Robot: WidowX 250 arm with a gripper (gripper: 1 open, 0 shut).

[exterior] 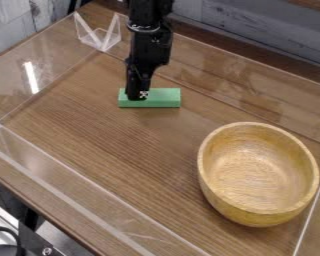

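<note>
The black gripper (141,92) is lowered from the top centre onto a flat green block (164,98) lying on the wooden table (96,150). Its tip is at the block's left half, over or touching it. The gripper looks shut; whether anything is between its fingers is too small to tell.
A large pale yellow round bowl (256,175) stands at the lower right. A clear plastic item (99,32) is at the upper left. The middle and lower left of the table are clear.
</note>
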